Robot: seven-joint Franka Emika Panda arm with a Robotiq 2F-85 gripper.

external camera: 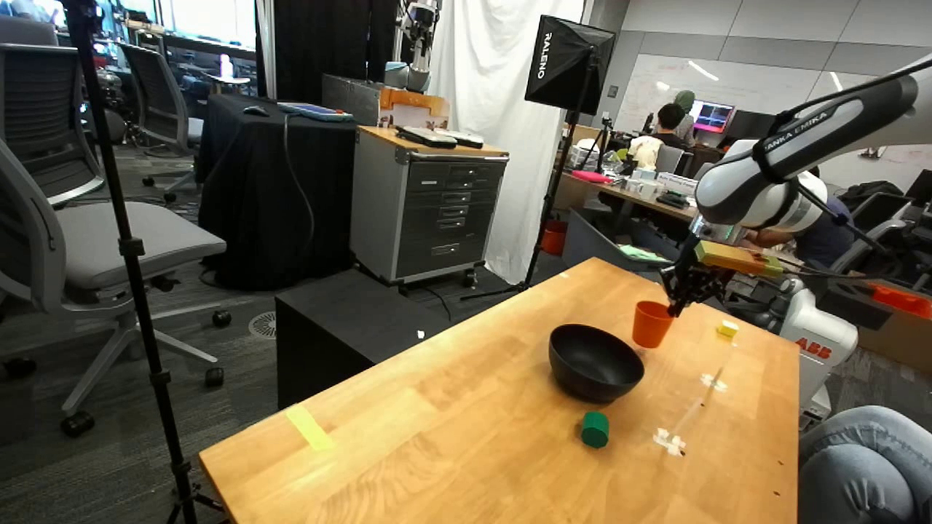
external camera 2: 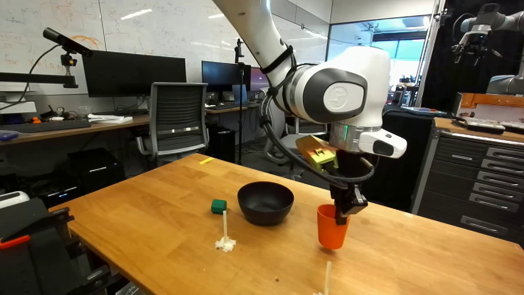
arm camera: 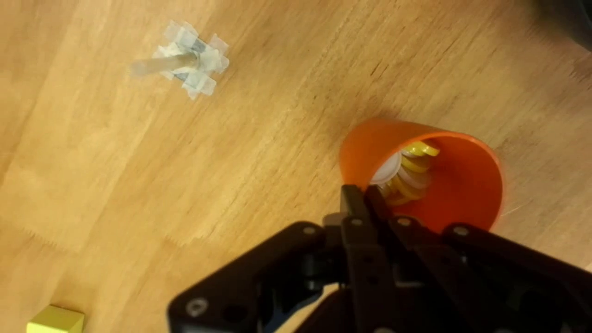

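My gripper is shut on the near wall of an orange cup (external camera 2: 330, 231), one finger inside the rim and one outside. Several yellow and white round pieces (arm camera: 413, 172) lie inside the cup, visible from the wrist. The cup is roughly upright, close above the table; a small shadow under it in exterior view 2 suggests a slight gap. A black bowl (external camera: 595, 362) stands beside the cup, and a green block (external camera: 595, 429) sits on the far side of the bowl from the gripper.
A yellow block (external camera: 727, 328) rests near the table's edge. Two thin upright pegs are taped down, one peg (external camera 2: 224, 225) near the bowl and another peg (external camera 2: 327, 277) closer to the cup. Much of the wooden table (external camera: 419, 419) is bare.
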